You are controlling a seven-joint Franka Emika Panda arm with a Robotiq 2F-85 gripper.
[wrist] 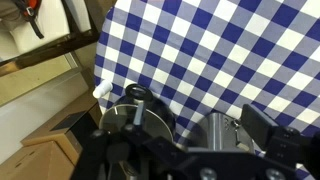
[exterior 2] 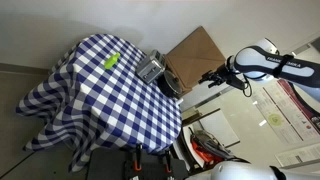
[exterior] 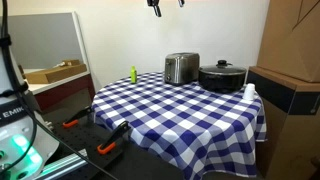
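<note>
High above the far side of the table, my gripper (exterior: 168, 8) stands open, its two fingertips well apart and nothing between them. In the wrist view the gripper looks down over the silver toaster (wrist: 216, 130) and the dark pot with its glass lid (wrist: 125, 112), partly covering both. A small white cup (wrist: 102, 89) is beside the pot. From the side, the toaster (exterior: 182, 68), black pot (exterior: 222, 78) and white cup (exterior: 249, 92) line the table's back and right. A green bottle (exterior: 133, 74) stands upright to their left; the wrist view does not include it.
A blue-and-white checkered cloth (exterior: 165, 105) covers the table, with its front and middle bare. Cardboard boxes (exterior: 290, 110) rise close to the right edge. Another box (exterior: 55, 73) rests at the far left, away from the table.
</note>
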